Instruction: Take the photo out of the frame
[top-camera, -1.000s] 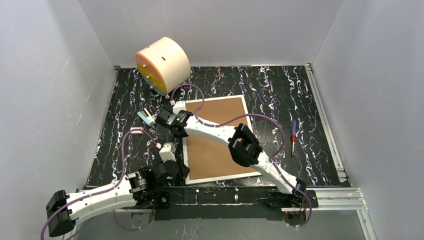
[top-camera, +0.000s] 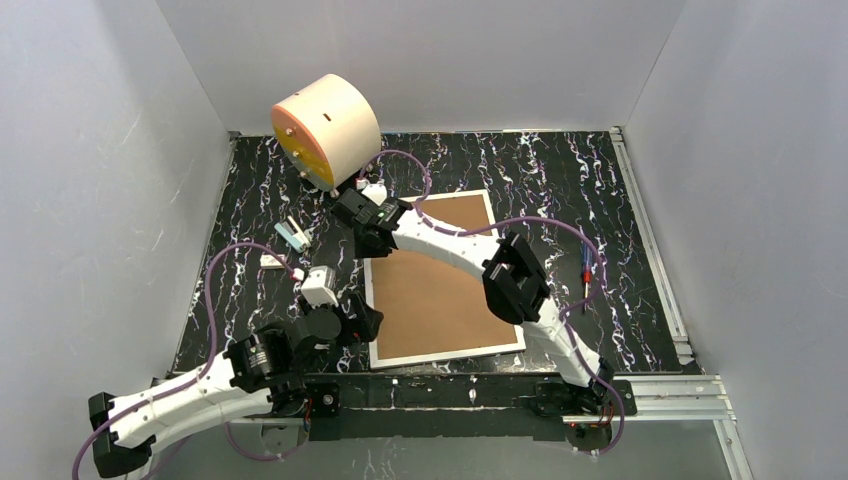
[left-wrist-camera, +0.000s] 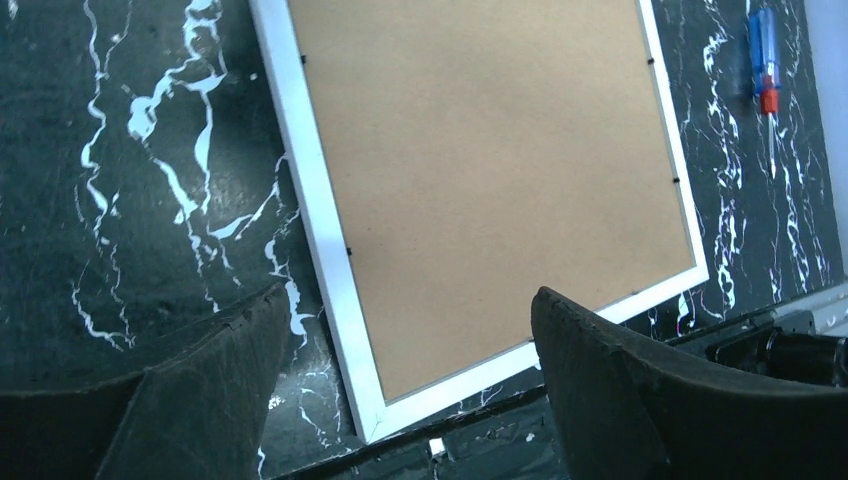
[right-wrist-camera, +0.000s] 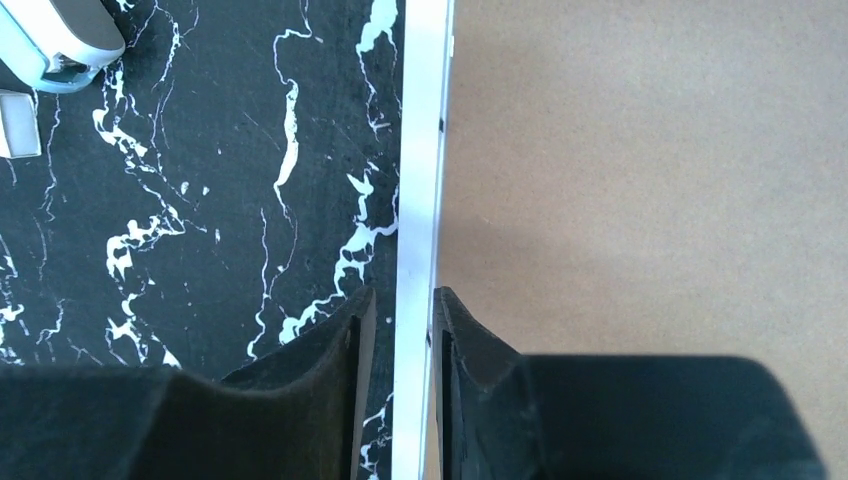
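Note:
A white picture frame (top-camera: 449, 353) lies face down on the dark marbled table, its brown backing board (top-camera: 440, 300) upward. Small dark tabs sit along the frame's inner edge in the left wrist view. No photo shows. My left gripper stands open above the frame's near left corner, nothing between its fingers. Over the frame's left side is my right gripper, part open, one fingertip to each side of the white border (right-wrist-camera: 418, 200). Whether its fingers touch the border I cannot tell.
A blue screwdriver with a red collar (top-camera: 587, 262) lies right of the frame. To the left are a light blue and white tool (top-camera: 293, 235) and a small white block (top-camera: 272, 261). A large cream drum (top-camera: 340, 120) stands at the back left.
My right gripper has moved right and slightly away from the front edge. The left gripper has moved up the table. The frame has stayed in place.

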